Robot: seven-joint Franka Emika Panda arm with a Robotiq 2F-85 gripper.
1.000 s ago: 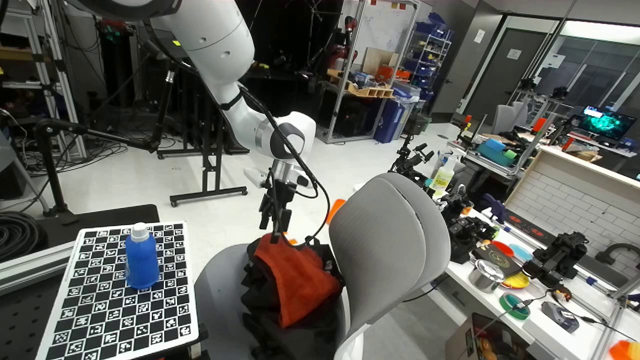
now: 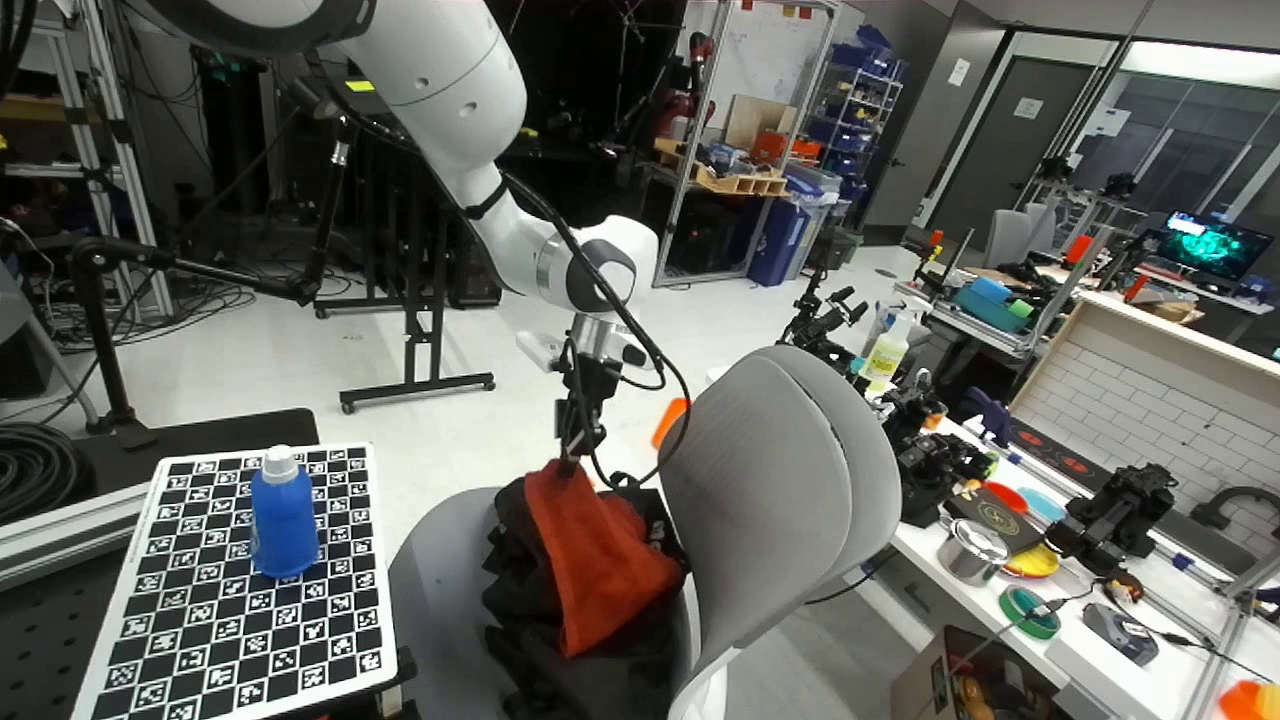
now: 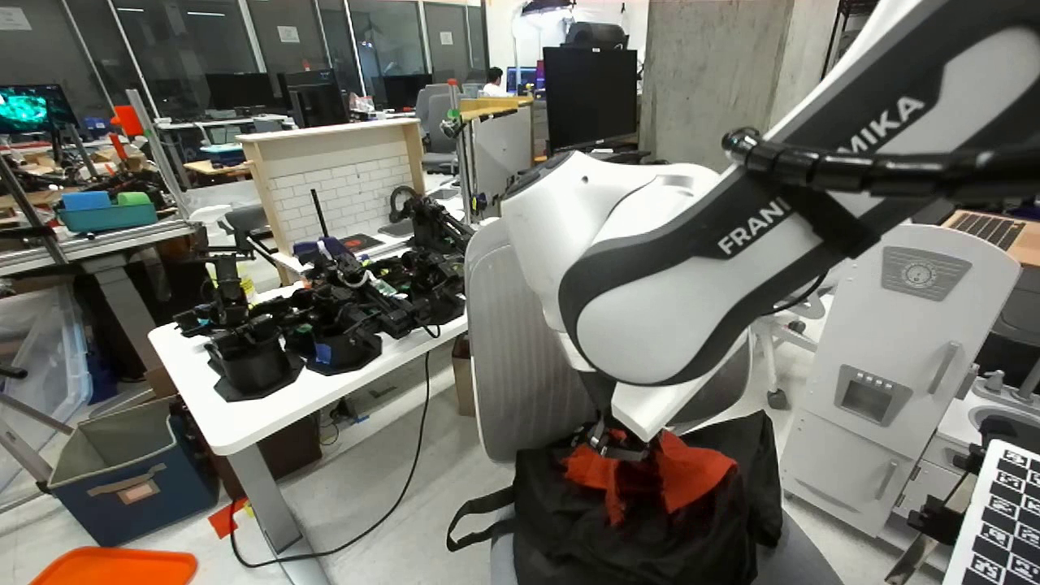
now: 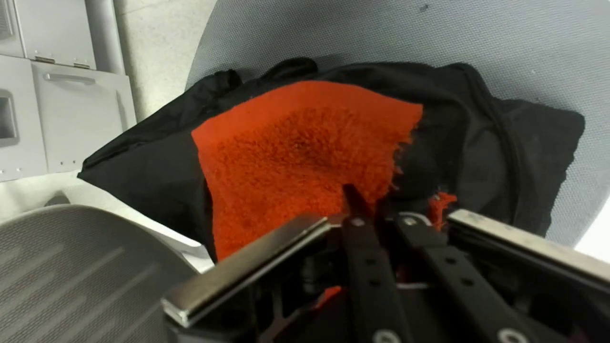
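Note:
A red-orange towel [image 2: 600, 546] lies draped over a black bag [image 2: 528, 648] on the seat of a grey chair. My gripper [image 2: 569, 466] points down at the towel's upper end, where the cloth peaks up against the fingertips. In the wrist view, the fingers [image 4: 366, 251] stand close together at the towel's frayed edge [image 4: 394, 163]. Whether cloth is pinched between them cannot be told. From the other side, the gripper [image 3: 618, 447] reaches down into red folds [image 3: 687, 473], partly hidden by the arm.
The chair's backrest [image 2: 768, 468] rises close beside the gripper. A blue bottle [image 2: 284, 516] stands on a checkered board [image 2: 180, 600] to the left. A white table [image 3: 229, 419] holds several black devices. A white toy kitchen [image 3: 838, 439] stands across from it.
My gripper has shifted a little to the right in exterior view 1, and its fingers have come closer together. The towel's upper end now stands higher, in a peak at the fingertips.

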